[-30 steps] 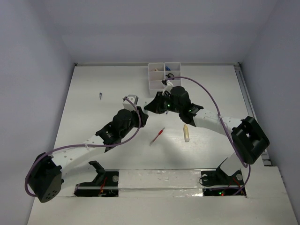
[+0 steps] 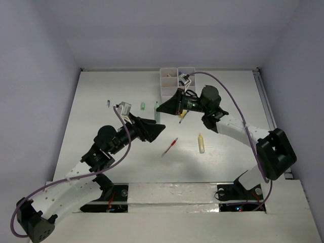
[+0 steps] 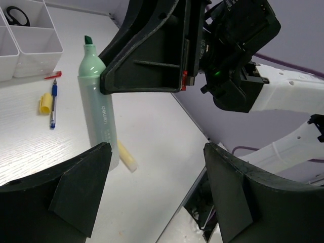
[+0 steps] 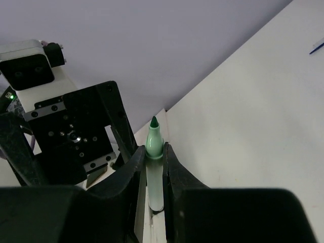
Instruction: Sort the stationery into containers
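A pale green highlighter with a dark green tip stands upright in my right gripper, whose fingers are shut on it. My left gripper is open and empty, its fingertips a little below and apart from the highlighter; in the top view it lies to the lower left of it. On the table are a blue pen, a yellow cap, a red pen, a yellow marker, a small green item and a small dark item.
A white compartment container stands at the back centre, with scissors in one compartment. The left half of the table is mostly clear. Walls surround the table at the sides and back.
My left gripper has drawn back toward the lower left, away from the highlighter. My right gripper has risen slightly toward the back with the highlighter, uncovering more of the table.
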